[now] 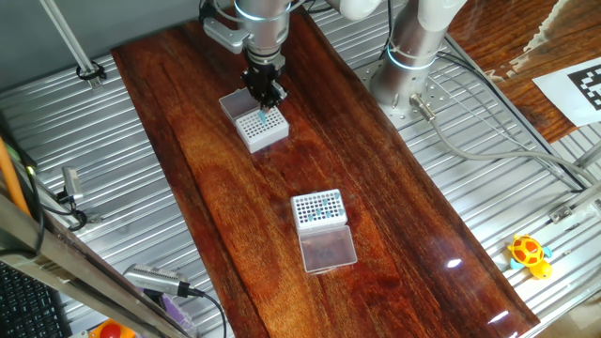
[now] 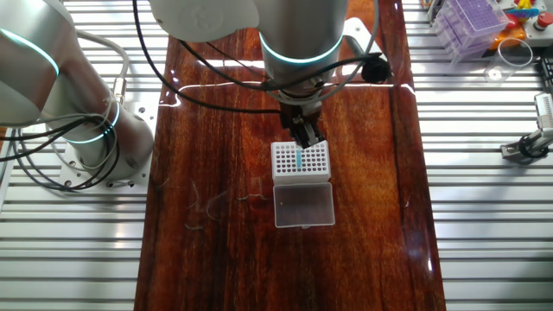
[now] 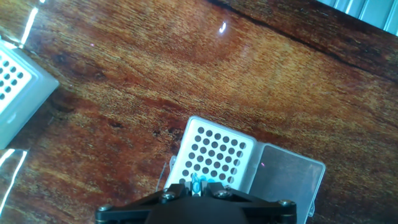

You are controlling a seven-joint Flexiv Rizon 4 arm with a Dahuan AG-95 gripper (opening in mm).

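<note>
A thin teal pipette tip (image 2: 299, 158) points down from my gripper, whose fingers look shut on its upper end. The gripper is low over a white tip rack (image 1: 266, 131) with its clear lid (image 2: 303, 205) folded open. In the wrist view, this rack (image 3: 211, 154) shows rows of dark holes, with some teal right at my fingertips. Whether the tip's lower end is inside a hole or just above it, I cannot tell. A second white rack (image 1: 319, 208), holding several teal tips, stands apart nearer the front, its lid (image 1: 328, 250) open too.
Both racks lie on a dark wooden board (image 1: 216, 221) with wide bare areas around them. The arm's base (image 1: 399, 84) stands beside the board. A toy turtle (image 1: 529, 253) and a marker sheet (image 1: 575, 92) are off to the side.
</note>
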